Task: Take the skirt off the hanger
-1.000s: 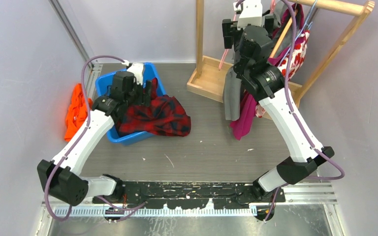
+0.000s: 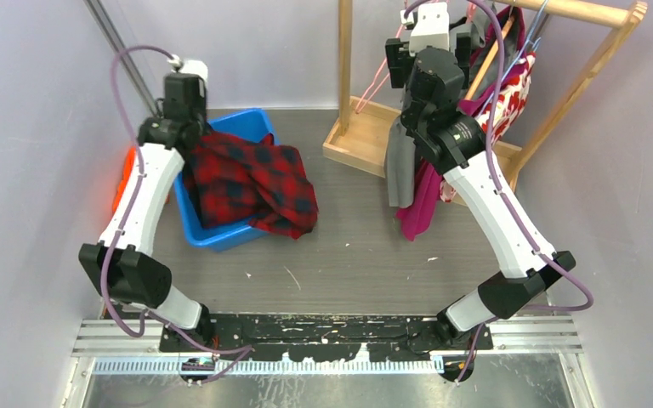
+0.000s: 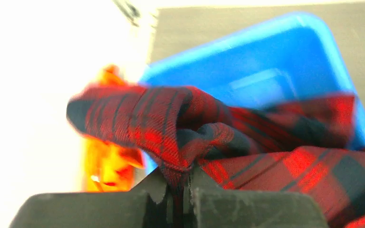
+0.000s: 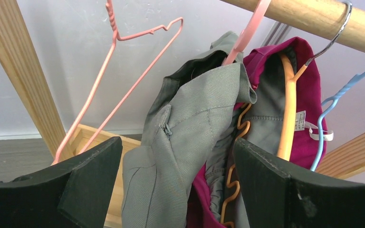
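Note:
A red and dark plaid garment (image 2: 251, 187) lies partly in the blue bin (image 2: 223, 240), spilling over its right side onto the floor. In the left wrist view a bunched fold of the plaid cloth (image 3: 180, 128) rises from between the fingers of my left gripper, which is shut on it. My right gripper stands open in front of the rack. Past its fingers (image 4: 90, 175) hang a grey garment (image 4: 185, 128) on a pink hanger and an empty pink hanger (image 4: 95, 90). Whether the grey one is a skirt, I cannot tell.
Behind the grey garment hangs a magenta one (image 4: 313, 71) on an orange hanger (image 4: 289, 104). The wooden rack (image 2: 346, 68) stands at the back right. Orange cloth (image 2: 127, 174) lies left of the bin. Floor between bin and rack is clear.
My left gripper has shut on the plaid cloth and moved up and left, drawing the cloth a little leftward. The pink hanger has swung slightly; the right arm stays nearly still.

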